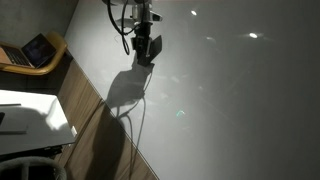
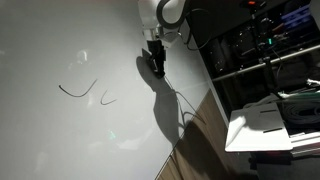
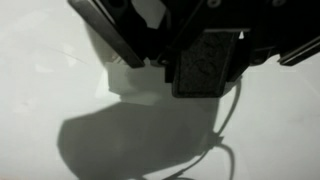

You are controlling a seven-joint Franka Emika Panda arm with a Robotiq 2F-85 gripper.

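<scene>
My gripper is shut on a dark, textured block [image 3: 203,72], which looks like an eraser. The block juts out between the dark fingers in the wrist view. Behind it is the whiteboard [image 3: 275,115], on which a broad shadow falls. Exterior view 1 has the gripper [image 1: 143,52] near the top, close to the board; whether the block touches the surface cannot be told. Two dark curved strokes, a longer one [image 2: 78,93] and a shorter one [image 2: 107,101], mark the board in exterior view 2, well left of the gripper [image 2: 157,62].
A white table [image 1: 38,122] stands beside the board's edge, over a wooden floor strip [image 1: 90,125]. Beyond it, a laptop [image 1: 40,50] rests on a chair. A cable hangs from the arm. Much of the board is clear.
</scene>
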